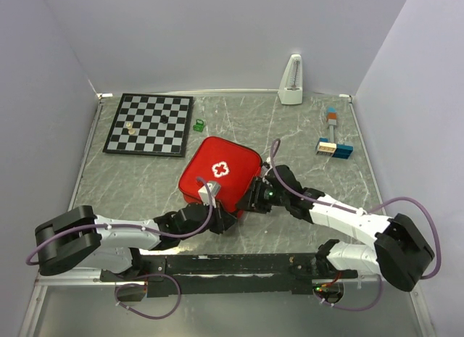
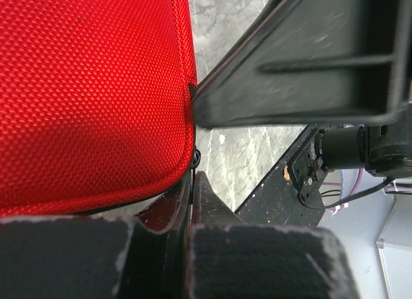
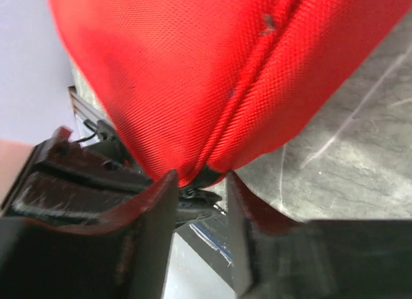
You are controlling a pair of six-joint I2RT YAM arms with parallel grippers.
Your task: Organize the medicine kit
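Note:
The closed red medicine kit, marked with a white cross, lies tilted on the grey table. At its near right corner my left gripper is shut. A small black zipper pull hangs just ahead of its tips in the left wrist view; whether they pinch it I cannot tell. Partly open, my right gripper stands close by, with the kit's corner and the left gripper's fingers showing beyond its gap. One dark right finger reaches the kit's side in the left wrist view.
A chessboard sits at the back left, beside a small green object. A white metronome stands at the back, and coloured blocks lie at the right. Bare table lies around the kit.

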